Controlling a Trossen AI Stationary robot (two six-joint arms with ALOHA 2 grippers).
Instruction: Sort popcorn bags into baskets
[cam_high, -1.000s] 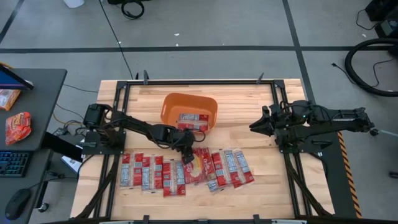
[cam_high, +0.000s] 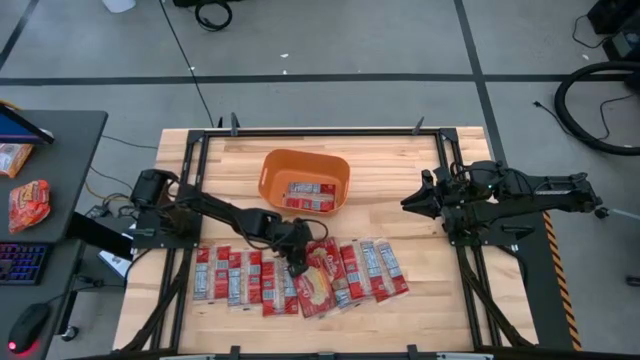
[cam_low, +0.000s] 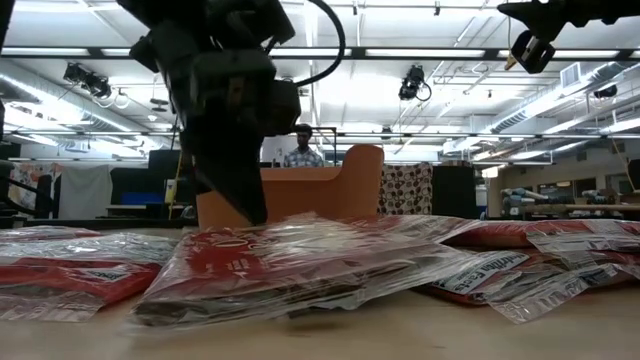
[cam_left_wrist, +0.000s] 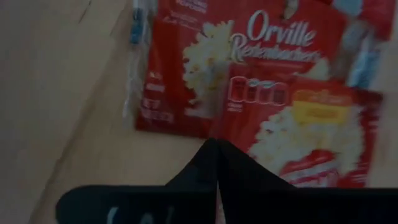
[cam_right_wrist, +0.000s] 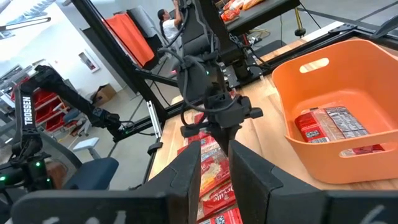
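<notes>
Red popcorn bags in clear wrap lie in an uneven row across the table, among them an Orville bag (cam_high: 317, 292) at the middle, face up. My left gripper (cam_high: 297, 270) is low over that bag's upper left part. In the left wrist view, the left gripper is shut with its fingertips together and nothing between them; a butter bag (cam_left_wrist: 311, 134) and another Orville bag (cam_left_wrist: 177, 74) lie beyond the tips. The orange basket (cam_high: 268, 180) holds red bags (cam_high: 310, 202). On the right, my right gripper hangs open and empty, away from the bags.
Black frame bars (cam_high: 320, 132) run around the work area. Bare tabletop (cam_high: 400, 165) lies to the right of the basket. Several more bags (cam_high: 210, 273) overlap closely, leaving little gap between them.
The left gripper moved slightly toward the table's near side, and the middle bag shifted that way, turning a little. The right arm stayed still.
</notes>
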